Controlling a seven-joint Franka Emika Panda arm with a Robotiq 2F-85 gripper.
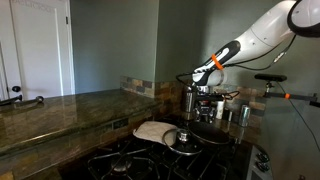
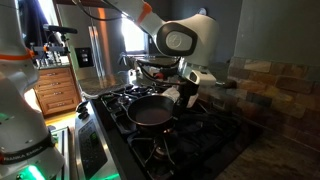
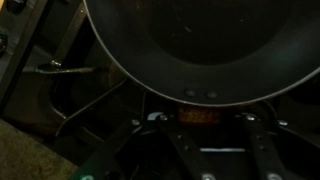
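A dark frying pan is over the stove, and its round bowl fills the top of the wrist view. In that view, my gripper is at the bottom edge, its fingers on either side of the brownish handle base just below two rivets. The gripper is shut on the handle. In exterior view 1 my gripper shows small and dark above the pan. From these views I cannot tell whether the pan rests on the grate or hangs just above it.
A glass lid lies close to the pan's left in exterior view 1. A pale cloth is on the stovetop behind it. Black burner grates are bare in front of the pan. Metal canisters stand behind.
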